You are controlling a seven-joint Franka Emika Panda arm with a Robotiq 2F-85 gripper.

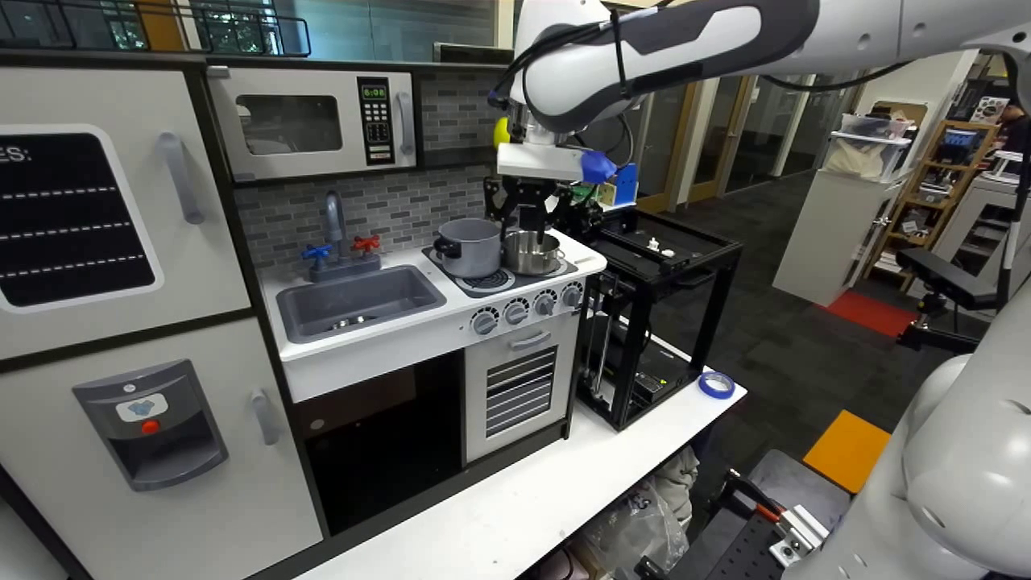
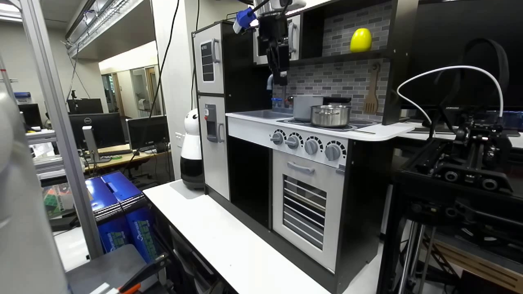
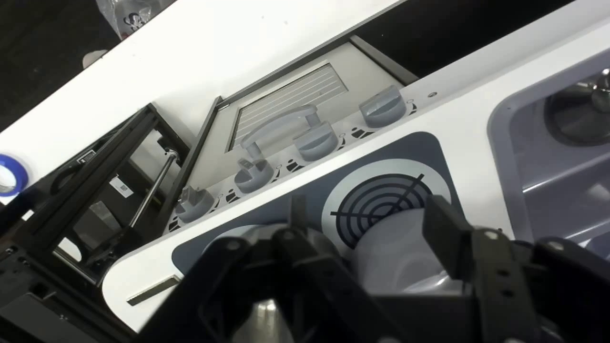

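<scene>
My gripper (image 1: 524, 232) points straight down over the stove, beside and above the steel pot (image 1: 531, 253). In the wrist view the gripper has its two dark fingertips apart, and the printed burner shows through the gap. I can see nothing held there. The grey pot (image 2: 307, 108) stands on the stove next to the steel pot (image 2: 330, 116); both are upright and clear of the gripper (image 2: 280, 81) in exterior view 2. From above, the grey pot (image 3: 394, 251) is partly hidden by the fingers.
Left of the stove is the sink (image 1: 362, 301) with its faucet (image 1: 334, 224). A black frame machine (image 1: 667, 290) stands close on the right. A yellow object (image 2: 361, 40) sits on the shelf above. The white table (image 1: 474, 522) in front is largely clear.
</scene>
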